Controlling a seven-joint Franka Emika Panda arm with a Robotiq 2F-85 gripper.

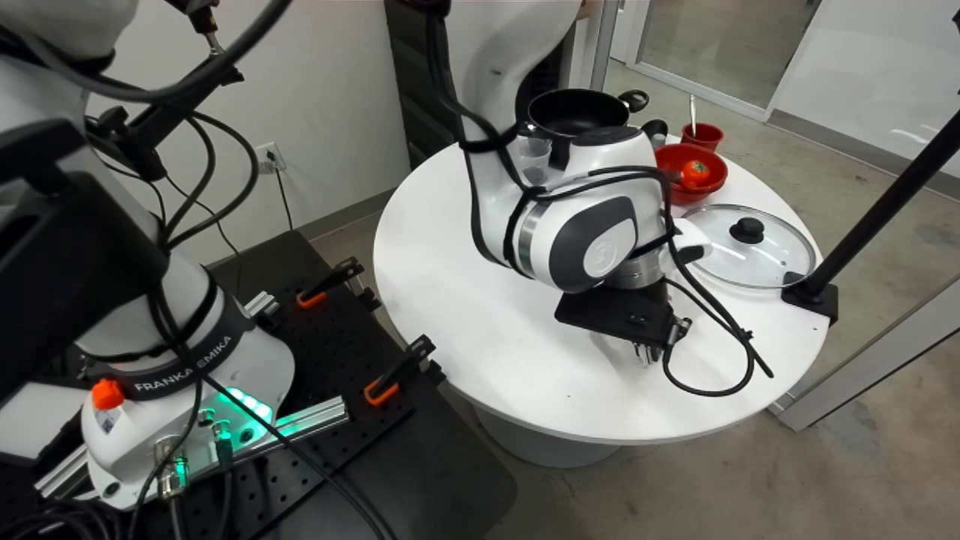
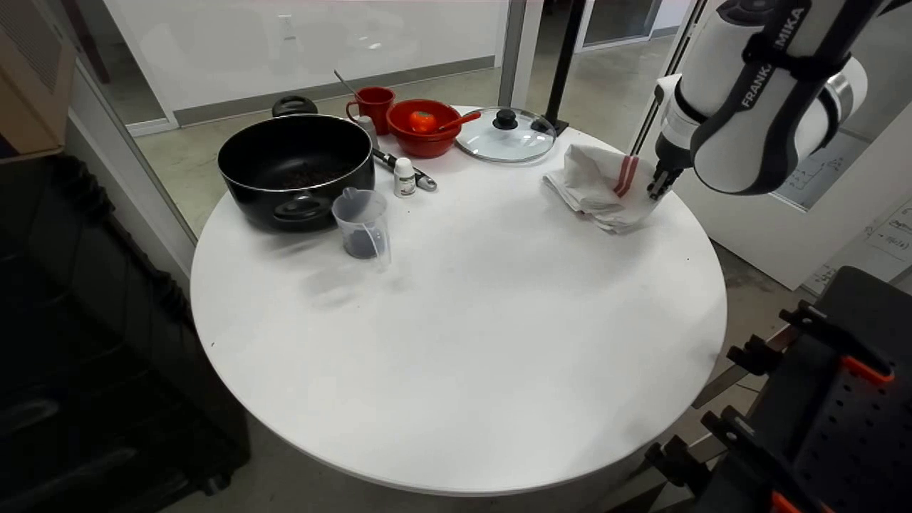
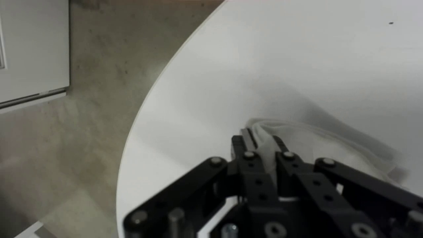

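Note:
A white cloth with red stripes [image 2: 603, 184] lies bunched on the round white table [image 2: 479, 342], close to its edge. My gripper is shut on one fold of it; in the wrist view white fabric runs up between the two fingers. The rest of the cloth [image 3: 329, 146] spreads to the right of the fingers there. In exterior view 2 the gripper [image 2: 658, 184] is at the cloth's right side, near table height. The arm mostly hides the cloth in exterior view 1.
A black pot [image 2: 295, 167], a clear measuring cup [image 2: 363, 224], a small white bottle [image 2: 404, 177], a red bowl with a tomato [image 2: 419, 141], a red mug [image 2: 373, 107] and a glass lid [image 2: 506, 137] stand along the far side. The table's middle and front are clear.

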